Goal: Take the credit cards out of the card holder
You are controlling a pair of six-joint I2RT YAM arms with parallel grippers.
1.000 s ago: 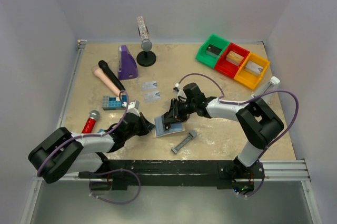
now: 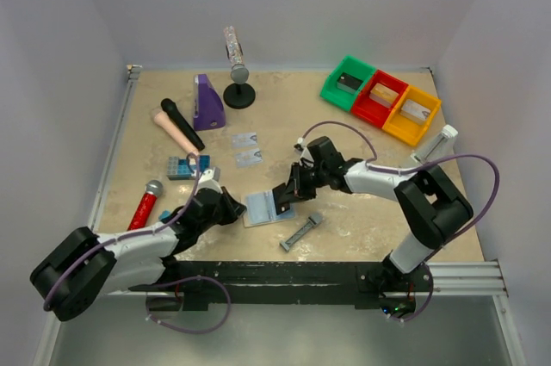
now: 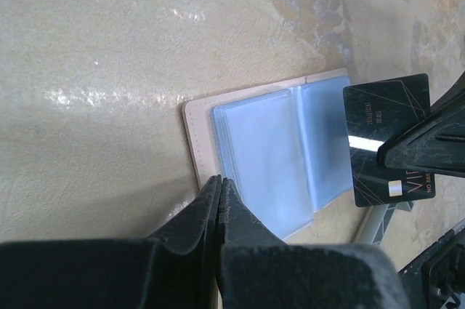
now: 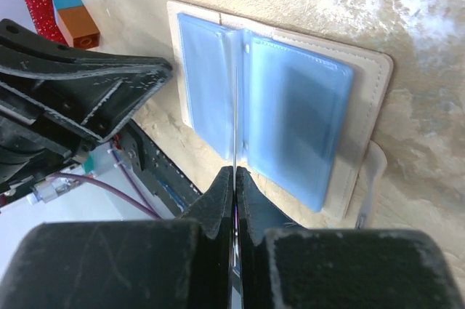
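Observation:
The blue card holder (image 2: 258, 208) lies open on a pale backing on the table, its clear sleeves showing in both wrist views. A black card is held by my right gripper (image 2: 291, 189), which is shut on it above the holder's right half; from the right wrist view it appears edge-on as a thin line. My left gripper (image 2: 237, 211) is shut at the holder's left edge, nothing visible between its fingertips. Two pale cards (image 2: 247, 156) lie apart behind the holder.
A grey bar (image 2: 300, 232) lies front right of the holder. Coloured bins (image 2: 411, 116) stand back right; a purple object (image 2: 208, 103) and black stand (image 2: 239, 96) are at the back. A red microphone (image 2: 144, 211) lies left. Table space right of centre is clear.
My right gripper has moved right and slightly up with the black card, uncovering more of the holder. My left gripper has shifted slightly left, and the holder slightly left too.

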